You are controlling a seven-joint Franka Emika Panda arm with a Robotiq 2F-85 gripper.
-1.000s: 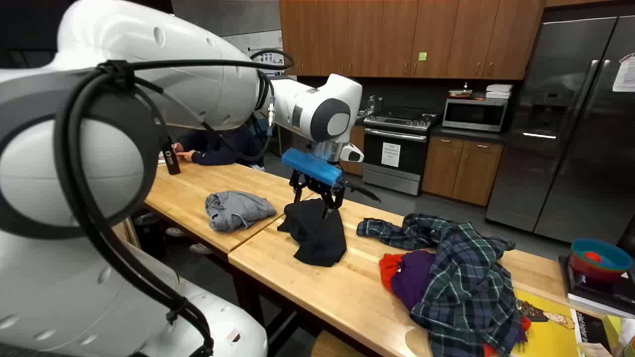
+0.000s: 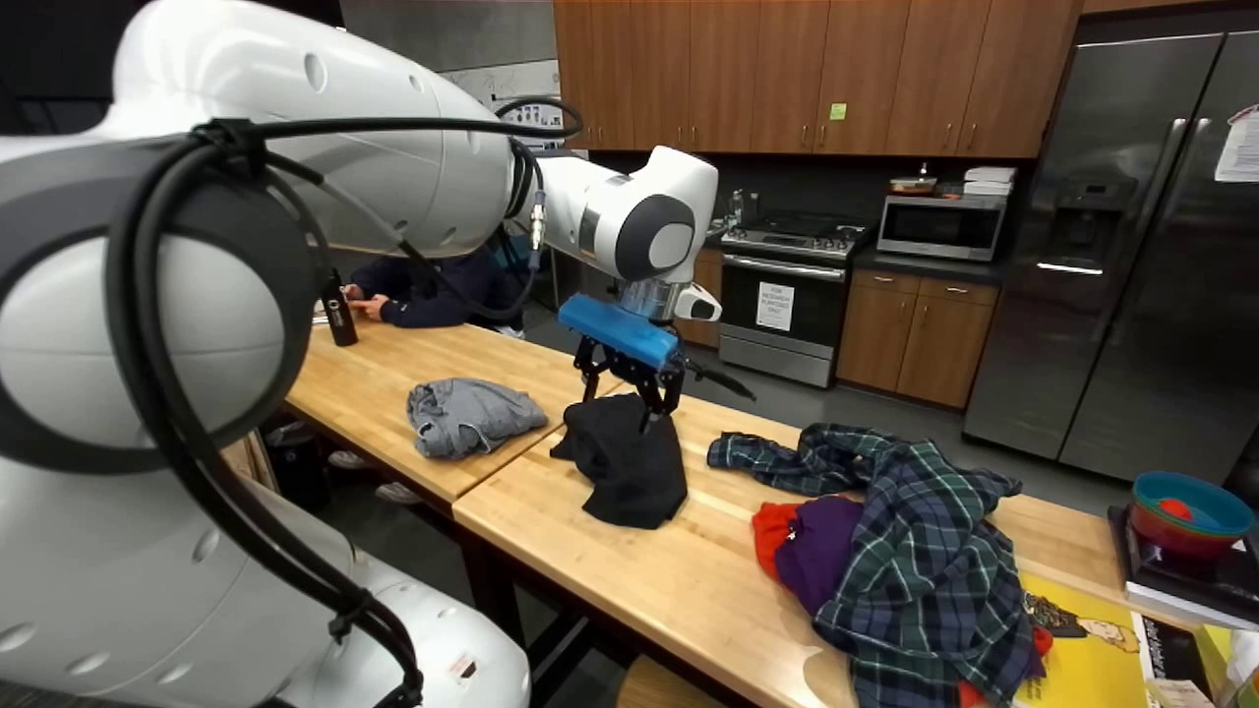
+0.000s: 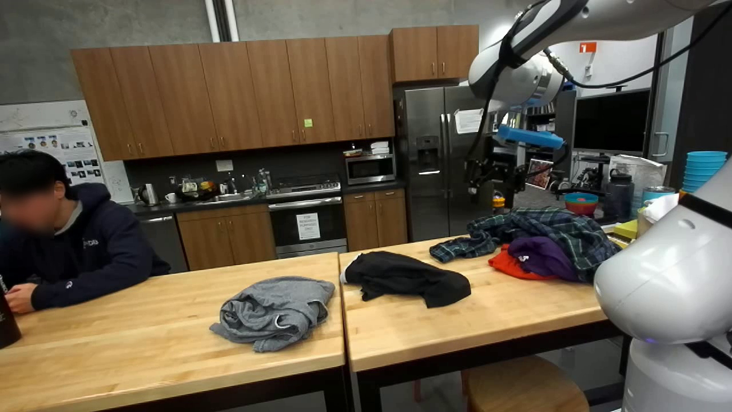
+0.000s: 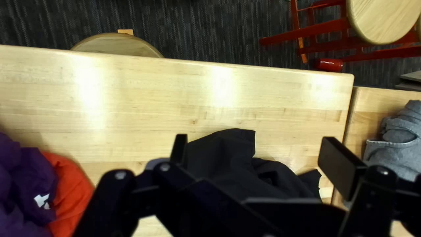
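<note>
A crumpled black cloth (image 2: 629,472) lies on the wooden table, close to the seam with the adjoining table. Above it hangs my gripper (image 2: 617,413), open, its two fingers wide apart and no cloth held between them. In the wrist view, the black cloth (image 4: 233,162) shows between and below the fingers, partly hidden by the gripper's body. Across the seam rests a bunched grey garment (image 3: 278,312). Toward the table's other end a green plaid shirt (image 2: 915,537) is heaped over a purple cloth (image 2: 816,549) and a red cloth (image 2: 773,533).
A yellow book (image 2: 1080,631) and stacked bowls (image 2: 1189,519) occupy the table's far end. Bare wood (image 3: 405,333) lies in front of the black cloth. A person (image 3: 75,233) sits at the adjoining table, near a dark bottle (image 2: 338,313). Stools stand by the table edge.
</note>
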